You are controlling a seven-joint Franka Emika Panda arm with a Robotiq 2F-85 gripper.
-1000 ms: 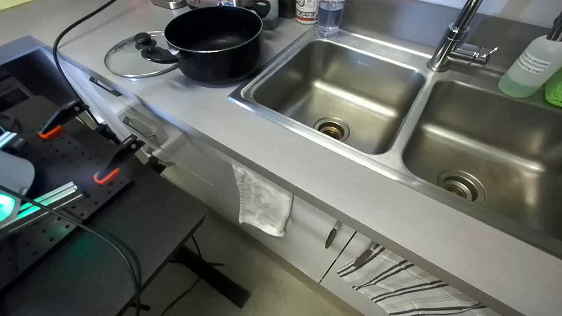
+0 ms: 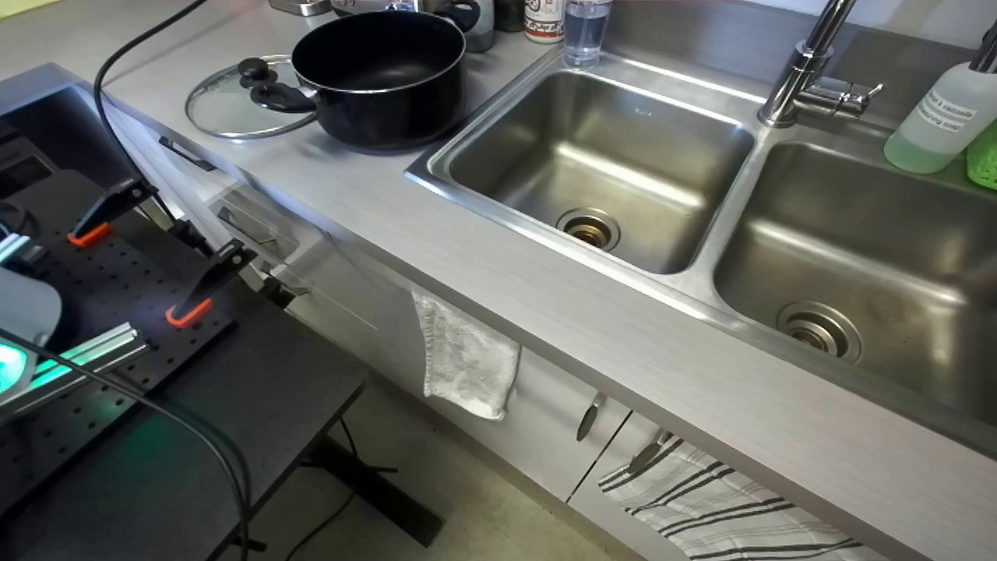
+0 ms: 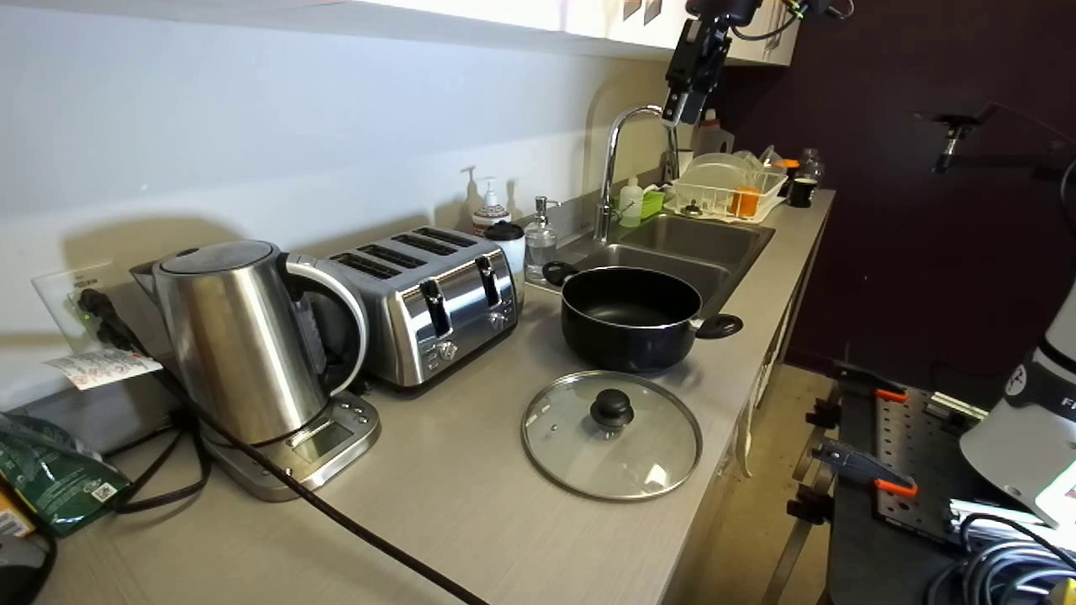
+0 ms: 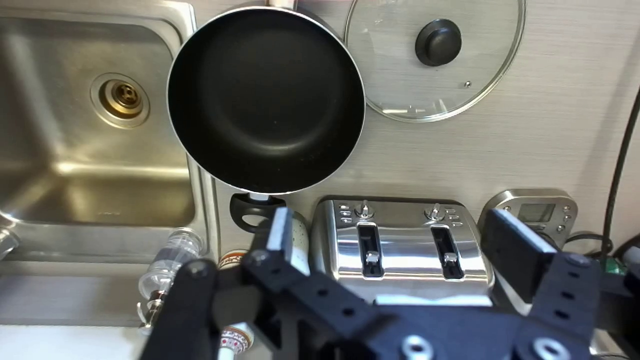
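Observation:
My gripper is open, its two fingers far apart with nothing between them. In exterior view 2 the gripper hangs high above the counter, near the upper cabinets; exterior view 1 does not show it. A black pot stands uncovered on the counter beside the sink, and its inside looks empty from above. Its glass lid with a black knob lies flat on the counter beside it. The wrist view looks down on the pot, the lid and the toaster.
A steel kettle stands left of the toaster, and a black cable crosses the counter. The double sink has a tall faucet. Soap bottles line the wall. A dish rack is farther back.

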